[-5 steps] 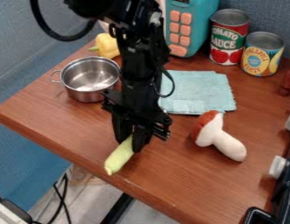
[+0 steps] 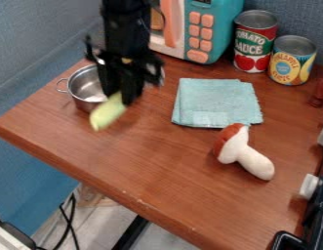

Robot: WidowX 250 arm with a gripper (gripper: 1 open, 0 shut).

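My black gripper [image 2: 122, 86] is at the upper left of the table, shut on a pale yellow-green elongated object [image 2: 109, 110], which hangs tilted and blurred in front of the steel pot [image 2: 84, 98]. The pot is partly hidden behind the gripper and the object. A folded light blue cloth [image 2: 216, 103] lies to the right, and a white and red toy mushroom [image 2: 246, 156] lies below it.
A teal toy microwave [image 2: 200, 29], a tomato sauce can [image 2: 254, 41] and a second can [image 2: 292, 61] stand at the back. A black appliance [image 2: 309, 220] is at the right edge. The front middle of the wooden table [image 2: 138, 166] is clear.
My gripper has lifted the pale object from the front of the table and moved it up and left, over to the pot.
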